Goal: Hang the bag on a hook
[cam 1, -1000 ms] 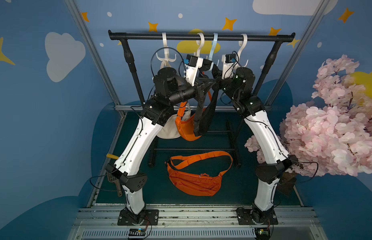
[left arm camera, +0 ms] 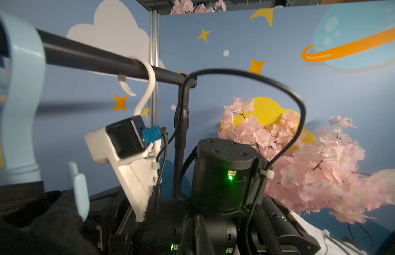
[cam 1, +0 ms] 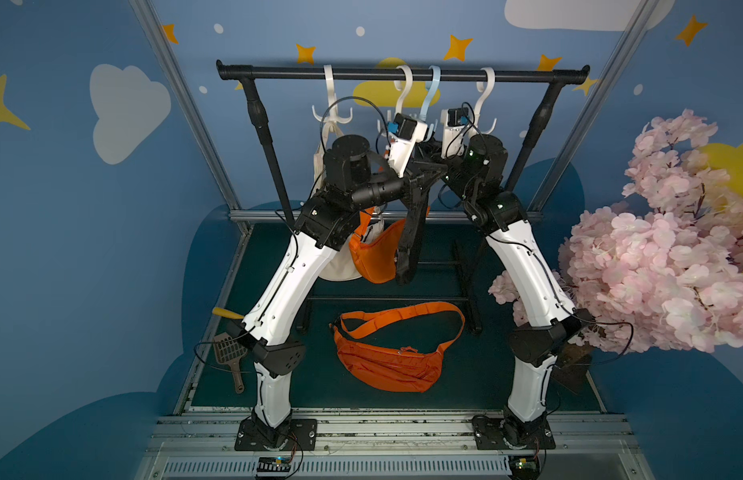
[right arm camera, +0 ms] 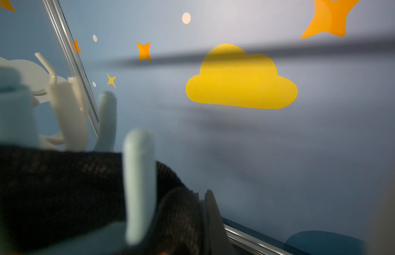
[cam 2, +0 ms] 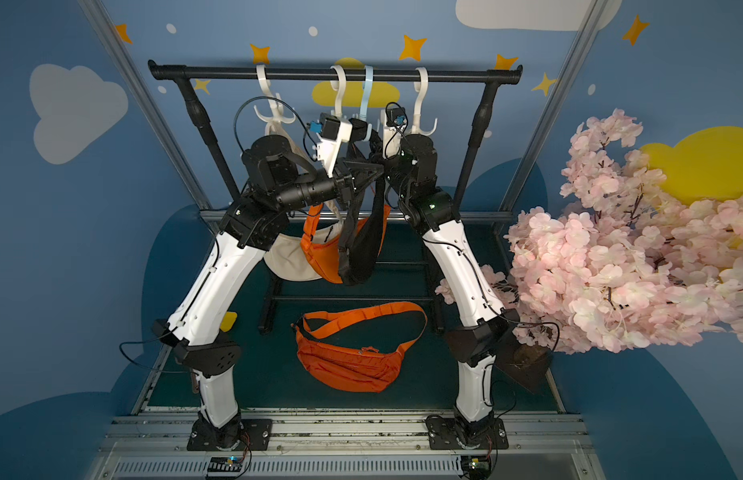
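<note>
The black bag (cam 1: 411, 240) hangs below the rack bar, its strap reaching up between my two grippers. In the right wrist view the dark fabric (right arm camera: 57, 187) lies behind one upright prong of the light blue hook (right arm camera: 140, 182). My left gripper (cam 1: 440, 169) is shut close beside the hanging strap; its fingers (left arm camera: 201, 238) show no fabric between them. My right gripper (cam 1: 450, 162), also shut, faces it from the right, with fabric against its fingers (right arm camera: 214, 221). Whether either pinches the strap is hidden. Fabric also surrounds the light blue hook's stem (left arm camera: 23, 127) in the left wrist view.
White hooks (cam 1: 330, 96) share the black bar (cam 1: 287, 73). Behind the left arm hang an orange bag (cam 1: 374, 256) and a cream bag (cam 1: 339, 265). Another orange bag (cam 1: 391, 366) lies on the floor. Pink blossoms (cam 1: 635, 264) crowd the right side.
My left gripper has shifted right, closer to the right gripper, and the black strap and light blue hook have moved slightly right too. The right arm looks nearly still.
</note>
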